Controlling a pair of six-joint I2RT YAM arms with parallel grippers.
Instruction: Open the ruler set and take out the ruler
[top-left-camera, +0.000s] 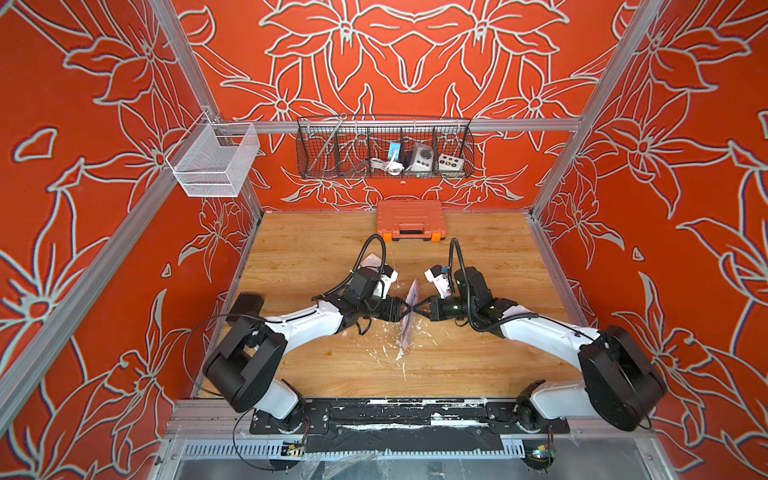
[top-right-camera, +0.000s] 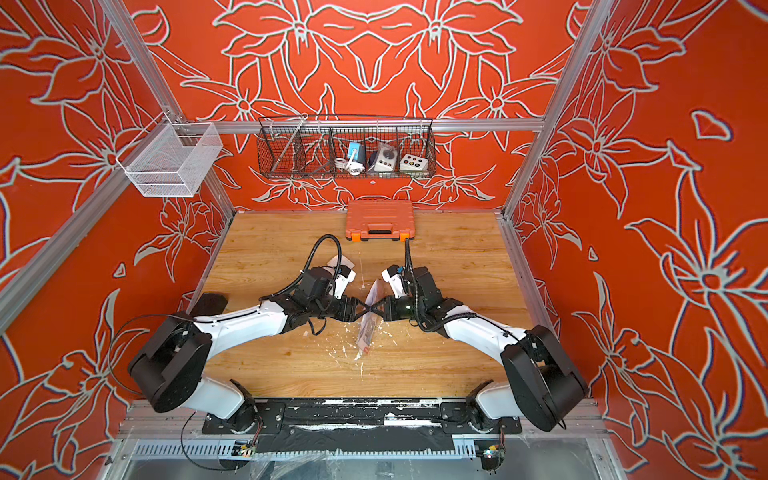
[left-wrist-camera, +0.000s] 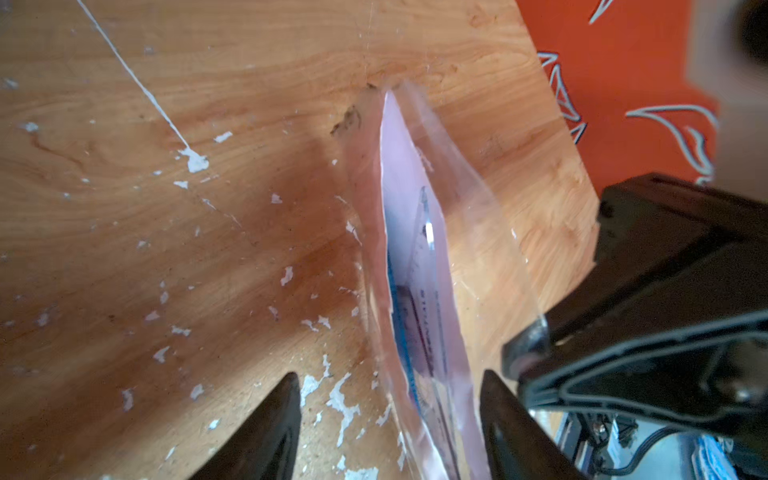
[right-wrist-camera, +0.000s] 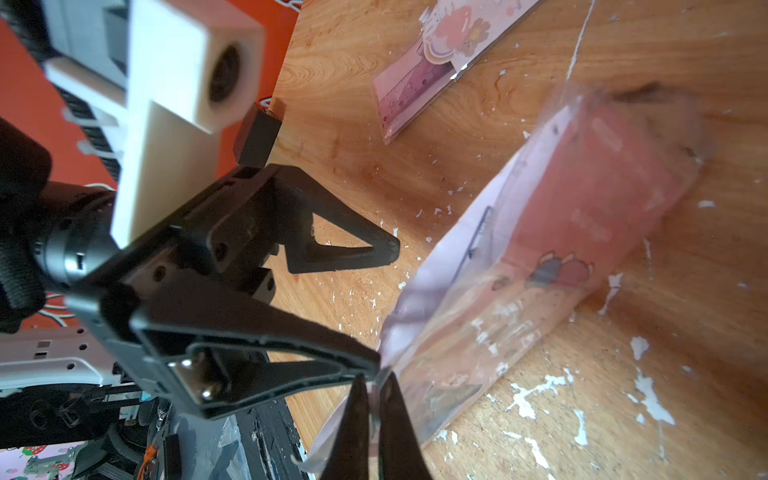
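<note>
The ruler set, a pink packet in a clear plastic sleeve (right-wrist-camera: 592, 192), stands on edge between the two arms. In the left wrist view its sleeve gapes at the side, and a clear ruler (left-wrist-camera: 428, 296) shows inside against the lilac card. My right gripper is shut on the sleeve's film at one edge. Open, my left gripper reaches in from the other side. In its own view the packet runs between its spread fingers, nearer the right finger (left-wrist-camera: 512, 428); whether they touch is unclear.
A second pink packet (right-wrist-camera: 424, 80) lies on the table beyond the left arm. An orange case (top-left-camera: 410, 216) sits at the back, and a dark box (top-left-camera: 245, 306) on the left. White flakes are scattered below the packet.
</note>
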